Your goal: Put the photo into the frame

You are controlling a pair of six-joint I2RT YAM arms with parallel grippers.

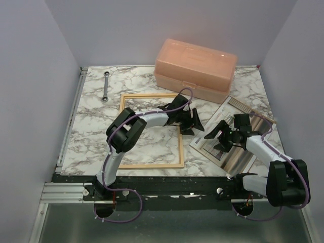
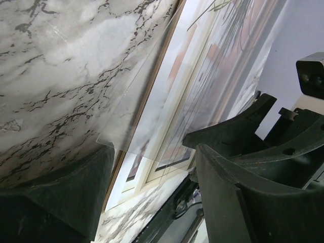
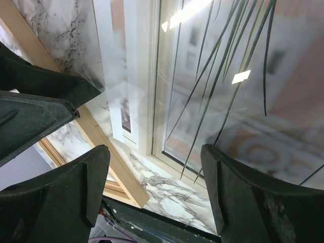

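The bare wooden frame [image 1: 152, 166] lies flat on the marble table in the top view. To its right is the photo under glossy clear sheeting [image 1: 210, 144], lying aslant. A clear sheet [image 2: 136, 131] stands out past the photo's edge. Over the frame's right side, my left gripper [image 1: 195, 123] has its fingers apart, with the sheet's corner close by its fingertips; contact there cannot be made out. My right gripper [image 1: 216, 135] is above the photo, fingers spread. Between them in the right wrist view are the photo [image 3: 152, 101] and its border under the clear sheeting, bare marble and a corner of the wooden frame.
A translucent orange box [image 1: 195, 66] stands at the back, close to the photo's upper end. A wrench [image 1: 106, 86] lies at the back left. Bare marble shows inside the frame. Both grippers are close together.
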